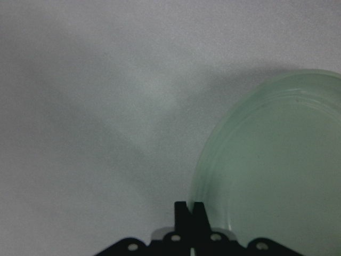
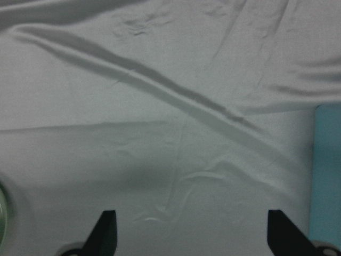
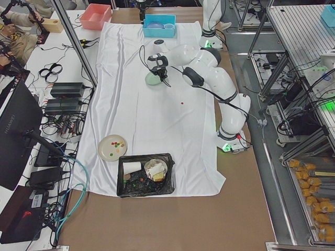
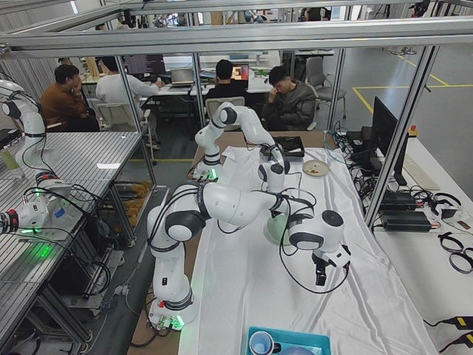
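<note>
A green plate [image 3: 152, 79] lies on the white cloth, filling the right of the left wrist view. My left gripper is over its rim with fingertips together; whether anything thin is between them cannot be told. My right gripper stands open above bare cloth, between the green plate's edge at left and a blue bin [image 2: 326, 176] at right.
A beige plate [image 3: 107, 149] with small coloured pieces and a black crate [image 3: 126, 191] with assorted items lie at the near end of the cloth. The blue bin holds a cup [image 4: 260, 342]. A small red piece [image 3: 182, 103] lies on open cloth.
</note>
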